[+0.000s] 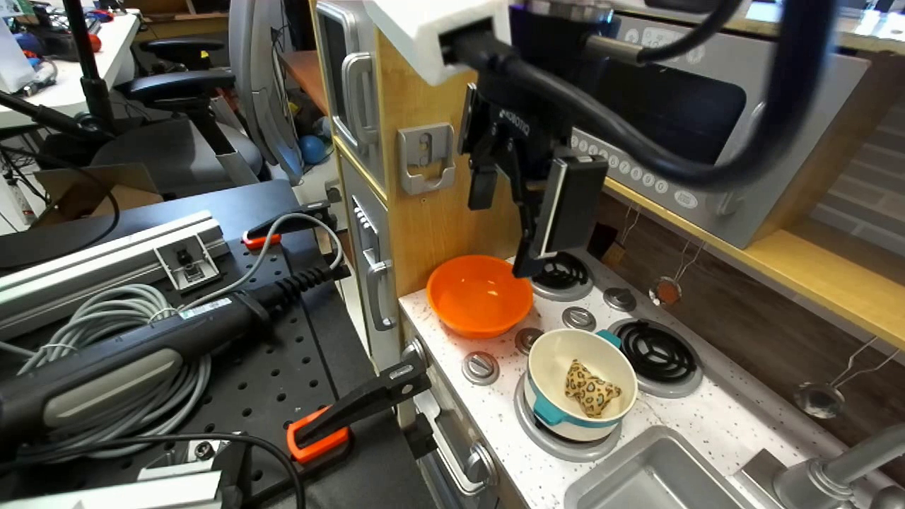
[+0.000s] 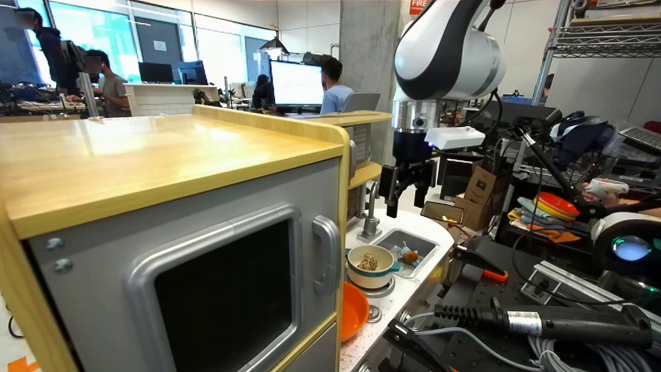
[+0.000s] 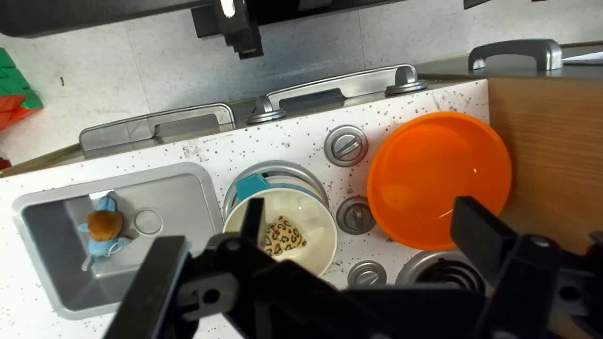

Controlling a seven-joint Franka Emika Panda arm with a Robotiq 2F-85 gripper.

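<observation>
High over the toy kitchen counter, my gripper [image 1: 512,230] stands open, its fingers empty. Below it, a cream and teal pot [image 1: 540,360] rests on a burner, holding a leopard-print plush piece [image 1: 592,389]. An orange bowl [image 1: 480,293] sits beside the wooden side panel. Looking down in the wrist view, the pot [image 3: 319,248] shows partly behind the left finger [image 3: 254,217], and the bowl [image 3: 438,169] lies toward the right finger [image 3: 477,231]. A blue and brown plush toy [image 3: 104,226] lies in the grey sink [image 3: 164,183].
The microwave [image 1: 814,144] and its shelf overhang the back of the counter. A faucet [image 2: 370,220] rises behind the sink. Stove knobs [image 3: 346,146] lie between pot and bowl. A black table [image 1: 288,365] with cables and clamps stands in front.
</observation>
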